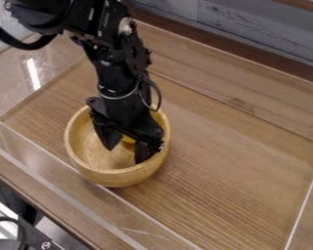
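My black gripper (125, 143) is down inside a round wooden bowl (101, 170) at the left middle of the view, its fingers open. A small yellow object shows between and behind the fingers, largely hidden by them. Whether the fingers touch it I cannot tell.
The wooden table (231, 171) is clear to the right of the bowl and behind it. A grey plank wall runs along the back. Dark cables and fittings are at the lower left edge.
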